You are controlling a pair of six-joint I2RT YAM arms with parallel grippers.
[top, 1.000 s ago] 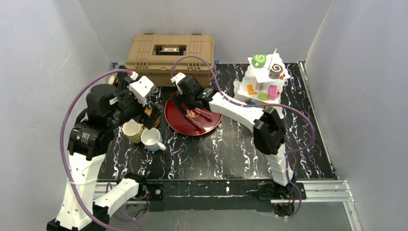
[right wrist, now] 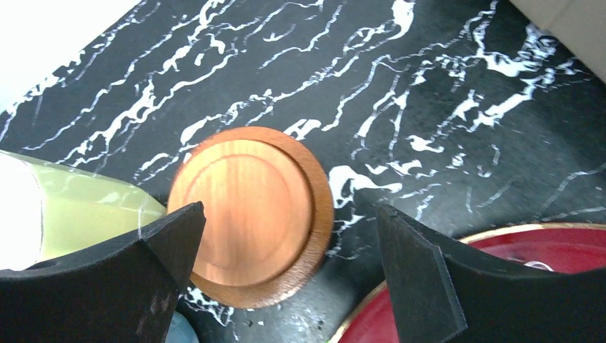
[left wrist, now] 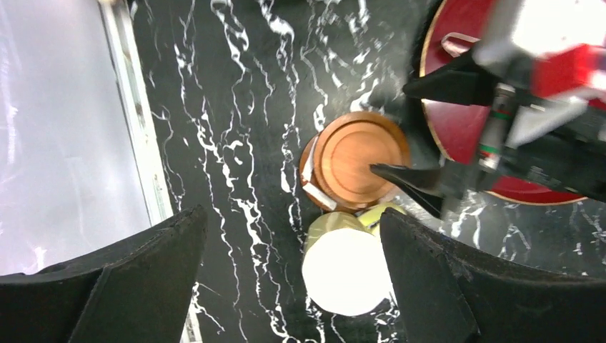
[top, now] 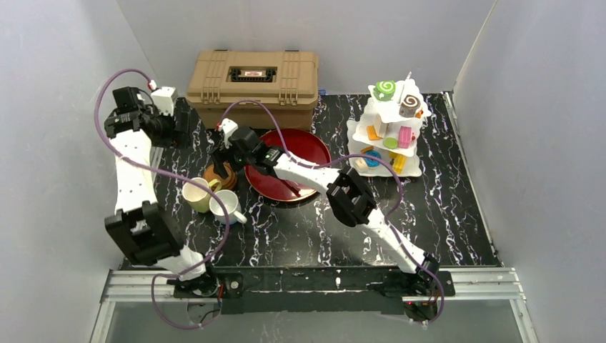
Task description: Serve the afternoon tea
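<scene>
The stacked wooden coasters (right wrist: 243,207) lie left of the red tray (top: 286,187), with my right gripper open just over them, nothing between its fingers. My left gripper hangs at the back left, above and beyond the mugs, open with nothing between its fingers. A pale green mug (top: 196,197) and a white mug (top: 224,209) stand at the coasters' front side. Cutlery lies on the tray, partly hidden by my right arm.
A tan toolbox (top: 211,82) fills the back left. A white tiered stand (top: 357,132) with toy cakes stands at the back right. The table (top: 443,221) is clear at the front right. Walls close in both sides.
My left arm has pulled back to the left and toward the back, away from the mugs. My right gripper has moved left from over the tray to the coasters.
</scene>
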